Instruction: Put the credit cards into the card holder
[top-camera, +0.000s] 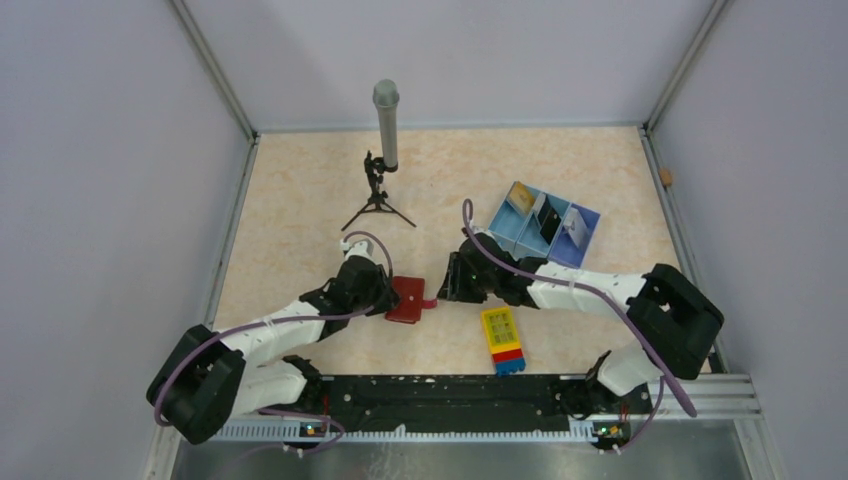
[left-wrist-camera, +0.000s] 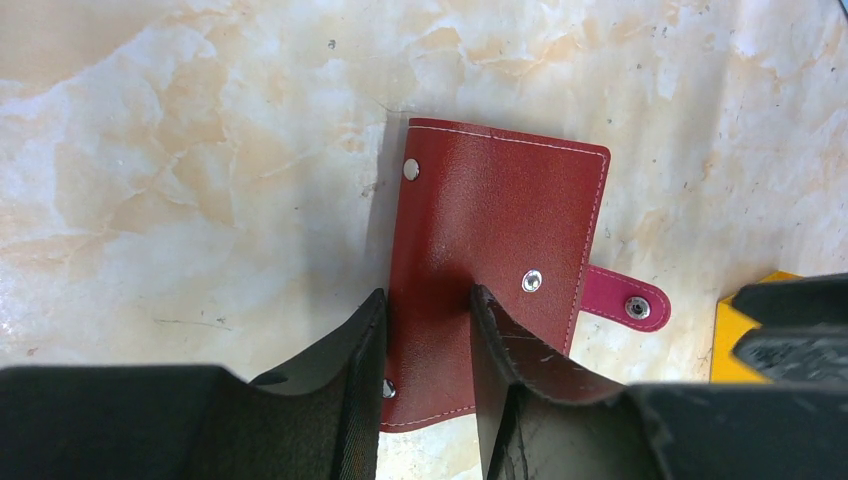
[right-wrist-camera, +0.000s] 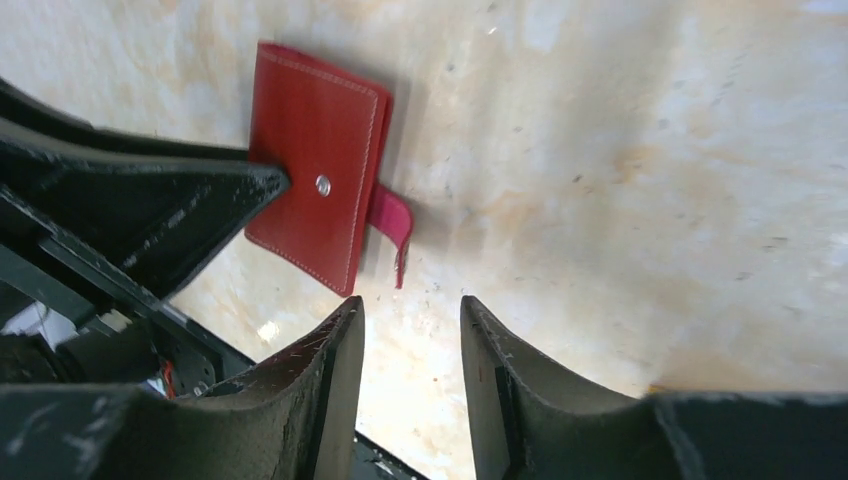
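The card holder (left-wrist-camera: 500, 220) is dark red leather, folded closed, with its pink snap strap (left-wrist-camera: 628, 298) sticking out unfastened on the right. My left gripper is shut on the holder's spine side. Just right of the strap, my right gripper is open, only bare table showing between its fingers. In the top view, cards stand in a blue compartment tray at the back right: a yellowish card (top-camera: 521, 197), a black one (top-camera: 547, 221) and a whitish one (top-camera: 577, 227). Whether any card is inside the holder cannot be seen.
The blue tray (top-camera: 508, 224) lies beyond the right arm. A yellow, red and blue toy-brick block (top-camera: 502, 338) is near the front, below the right gripper. A tripod with a grey cylinder (top-camera: 388, 125) stands at the back. The table's far left is clear.
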